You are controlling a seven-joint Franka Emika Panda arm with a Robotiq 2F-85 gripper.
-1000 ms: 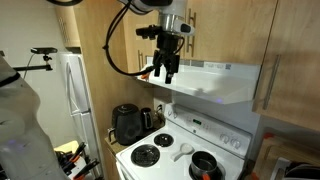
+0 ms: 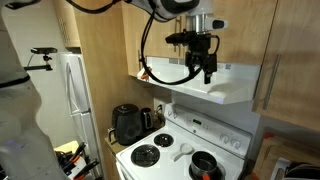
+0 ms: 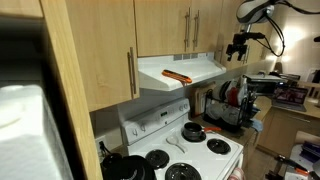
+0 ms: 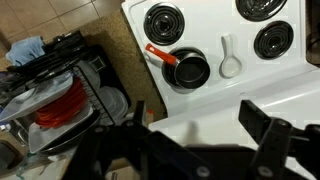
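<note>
My gripper (image 2: 203,58) hangs high in front of the upper cabinets, well above the stove (image 2: 155,140). In the wrist view the gripper is open, its two dark fingers wide apart with nothing visible between them. Below and beyond the fingers lies a small black pot (image 4: 192,71) with an orange-red handle (image 4: 160,54) on the stove. A pale spoon (image 4: 230,57) rests on the stovetop beside the pot. From the second exterior view, an orange item (image 3: 177,77) lies on the white shelf (image 3: 165,88) under the cabinets.
A dish rack (image 4: 87,85) with red bowls (image 4: 62,107) and plates stands beside the stove. Black appliances (image 2: 127,122) occupy the counter's other end. Wooden cabinets (image 2: 232,32) stand close behind the arm. Open air separates my gripper from the stovetop.
Over the last second my arm has swung to the right in the first exterior view, and the gripper has changed its angle. The pot, spoon and stove have stayed put.
</note>
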